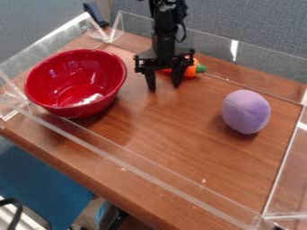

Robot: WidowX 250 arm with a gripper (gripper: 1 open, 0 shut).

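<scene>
My black gripper (164,75) hangs low over the back middle of the wooden table, its two fingers apart with nothing seen between them. Just behind it lies an orange object with a green end (192,68), partly hidden by the gripper. A red bowl (59,78) with nothing inside sits at the left. A purple ball (246,113) rests on the right.
Clear plastic walls border the wooden table (156,162) along the back, left front and right. The middle and front of the table are clear.
</scene>
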